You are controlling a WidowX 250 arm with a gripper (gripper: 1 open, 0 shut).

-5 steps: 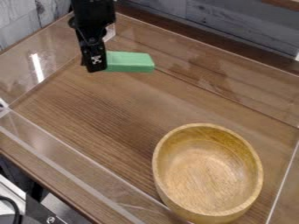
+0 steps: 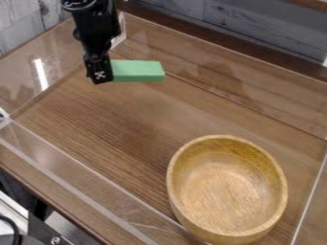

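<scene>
My black gripper (image 2: 99, 67) reaches in from the top left, over the upper left of the wooden table. It is shut on a green rectangular block (image 2: 140, 71), which sticks out to the right of the fingers. How far the block is off the table is hard to tell.
A round wooden bowl (image 2: 227, 189) stands at the front right. The middle and right of the table (image 2: 153, 124) are otherwise clear. A grey wall (image 2: 255, 29) runs along the back, and a small pale object, partly hidden, is behind the arm.
Over the last second my gripper and the green block have shifted slightly left. The bowl has not moved.
</scene>
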